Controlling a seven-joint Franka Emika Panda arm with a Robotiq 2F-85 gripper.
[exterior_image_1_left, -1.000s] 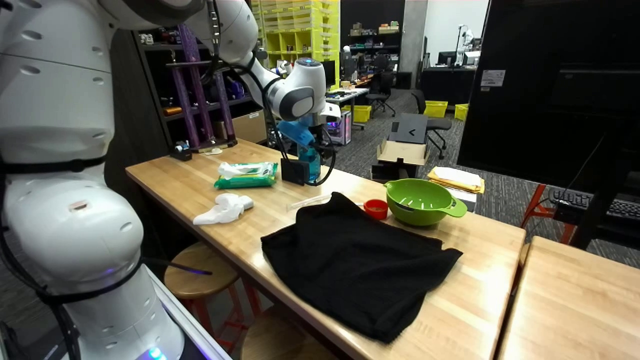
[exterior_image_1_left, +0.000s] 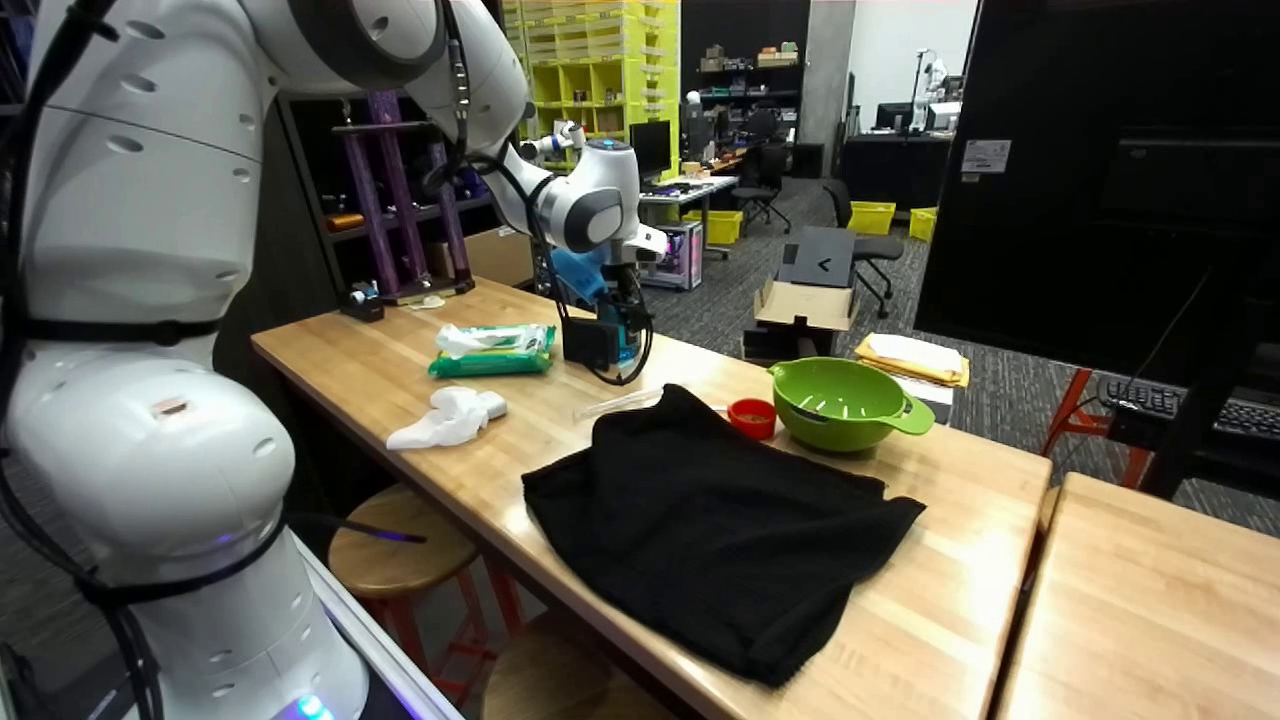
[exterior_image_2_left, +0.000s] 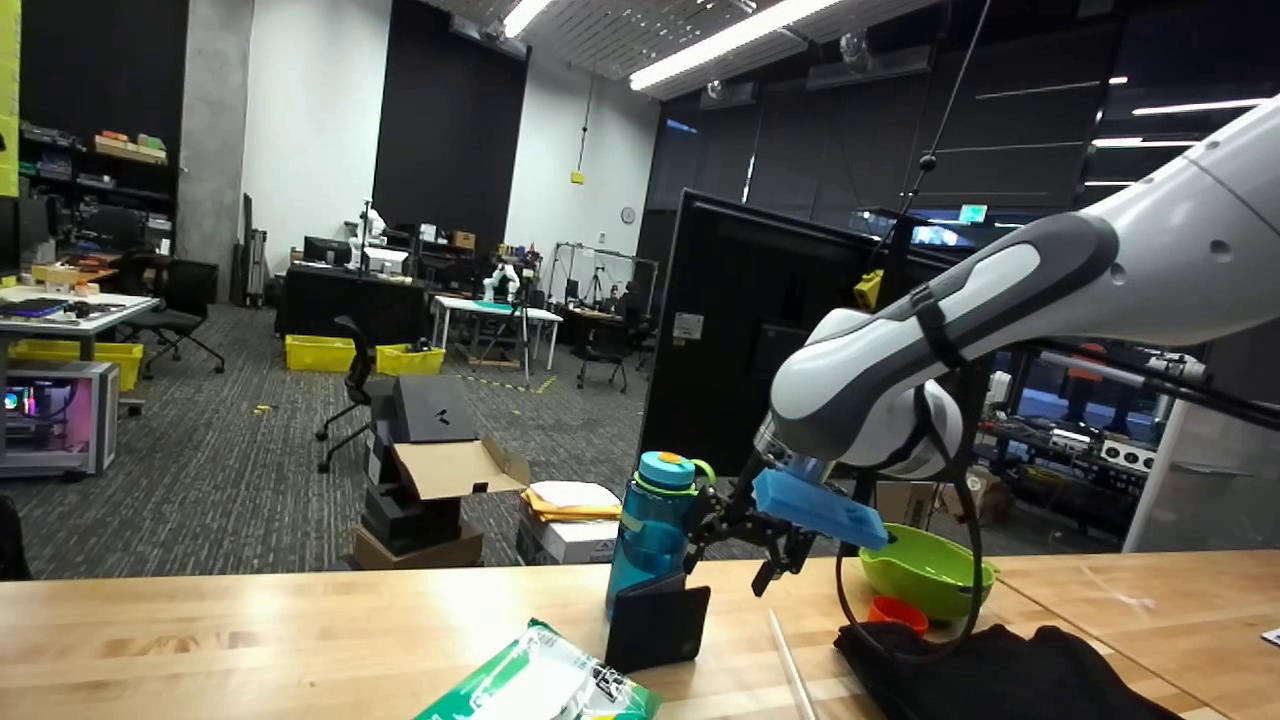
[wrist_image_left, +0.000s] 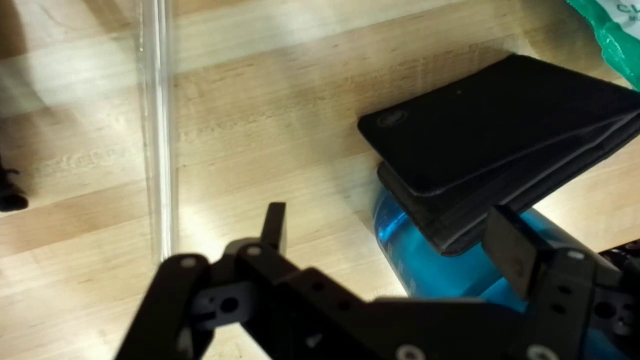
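Observation:
My gripper is open in the wrist view, its two fingers wide apart with nothing gripped. Below the right finger (wrist_image_left: 510, 249) lies part of a blue bottle (wrist_image_left: 420, 267), whose upper body is covered by the gripper's frame. A black wallet (wrist_image_left: 504, 126) stands on the table right against the bottle, partly opened like a book. In exterior view 2 the bottle (exterior_image_2_left: 648, 534) is upright with a light blue lid, and the gripper (exterior_image_2_left: 727, 570) hangs just to its right. The wallet (exterior_image_2_left: 657, 626) stands in front of it.
A clear rod (wrist_image_left: 159, 126) lies left of the gripper. A green wipes pack (exterior_image_1_left: 492, 352) and crumpled tissue (exterior_image_1_left: 450, 418) are on the table (exterior_image_1_left: 360, 348). A black cloth (exterior_image_1_left: 720, 516), red cup (exterior_image_1_left: 752, 418) and green colander (exterior_image_1_left: 840, 402) fill the near side.
In exterior view 1 the gripper end has moved slightly down and closer to the bottle, now hiding more of it. The upper arm has swung a little right. Objects on the table look unmoved.

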